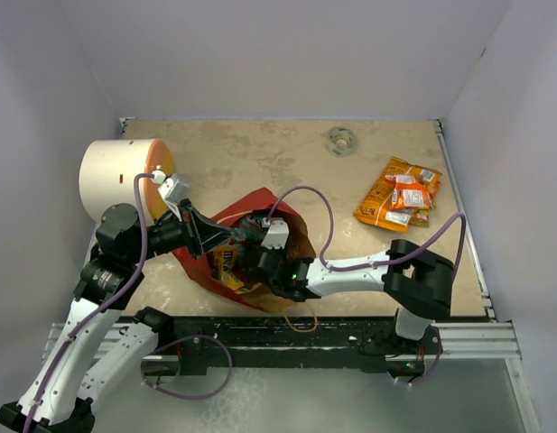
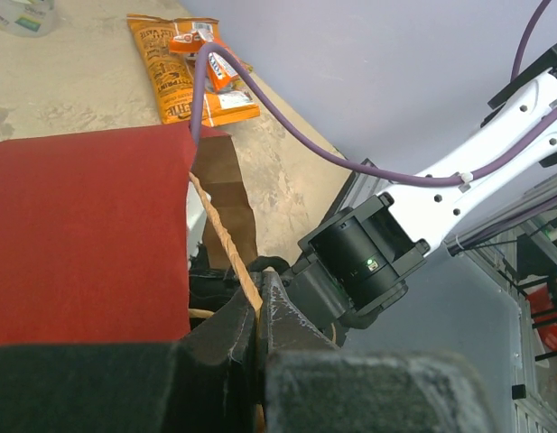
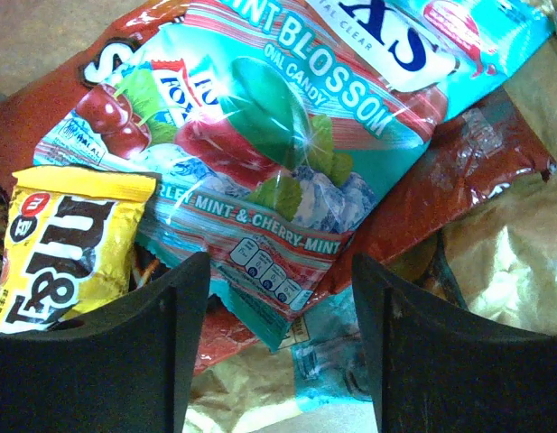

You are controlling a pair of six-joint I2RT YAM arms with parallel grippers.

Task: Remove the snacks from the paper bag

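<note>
The red paper bag [image 1: 206, 272] lies open in the table's middle, its rim [image 2: 88, 225] filling much of the left wrist view. My left gripper is shut at the rim, the bag's twisted cord handle held in its fingertips. My right gripper is open inside the bag, over a turquoise mint candy bag [image 3: 260, 144]. A yellow M&M's packet [image 3: 70, 234] lies left of it, with darker red-brown packets [image 3: 459, 189] underneath.
Orange snack packets [image 1: 386, 203] lie in a pile at the table's right. A clear round object [image 1: 340, 141] sits at the back. A large white cylinder [image 1: 116, 176] stands at the back left. Walls enclose three sides.
</note>
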